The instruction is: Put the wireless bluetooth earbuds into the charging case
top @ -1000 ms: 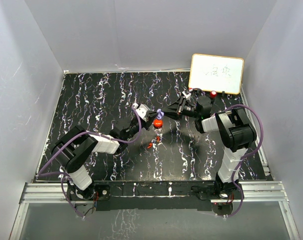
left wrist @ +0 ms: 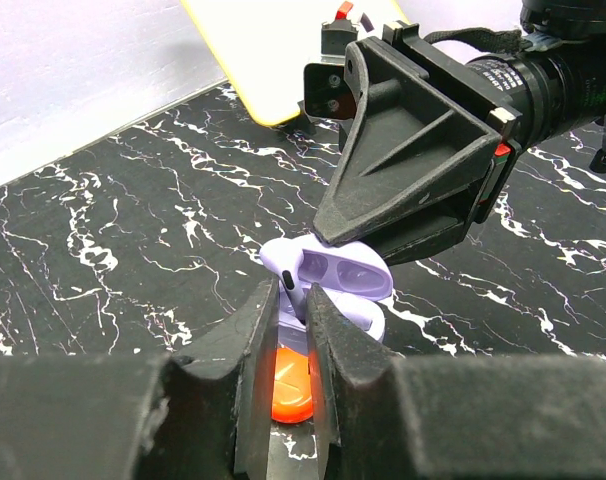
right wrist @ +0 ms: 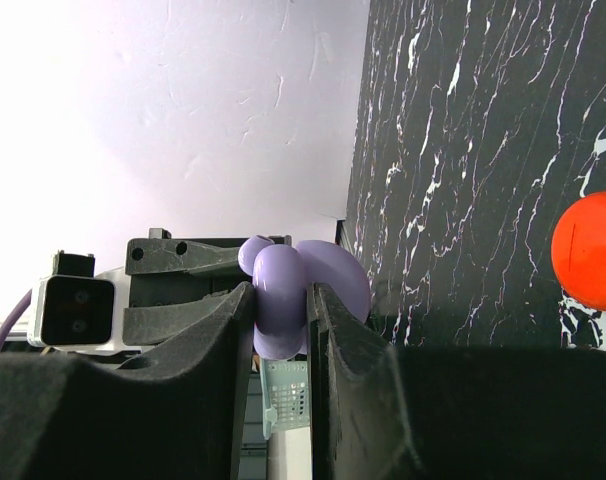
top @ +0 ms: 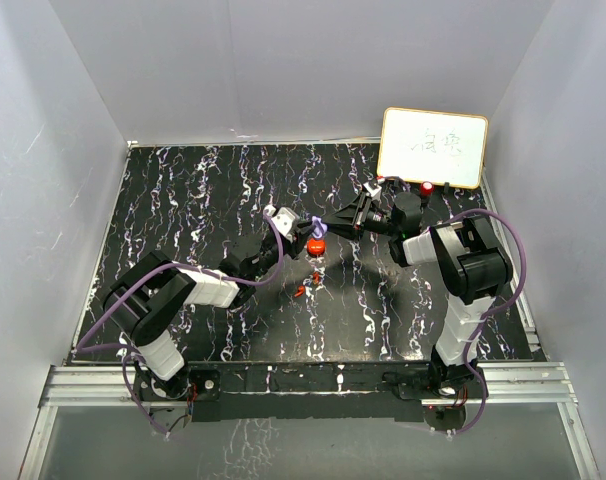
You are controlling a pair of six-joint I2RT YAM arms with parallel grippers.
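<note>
Between my two grippers hangs the lilac charging case (top: pixel 319 228), lid open; the left wrist view shows its two earbud hollows (left wrist: pixel 345 272). My right gripper is shut on the case, seen from its rounded back. My left gripper is shut on a small lilac earbud (left wrist: pixel 281 258) with a dark stem, held upright at the front of the open case, touching it or very close. Whether it sits inside a hollow I cannot tell.
An orange round object (right wrist: pixel 593 248) lies on the dark marble table below the case, with small orange pieces (top: pixel 300 290) nearer the front. A whiteboard (top: pixel 431 148) and a red-topped object (top: pixel 426 188) stand at the back right. The left part of the table is clear.
</note>
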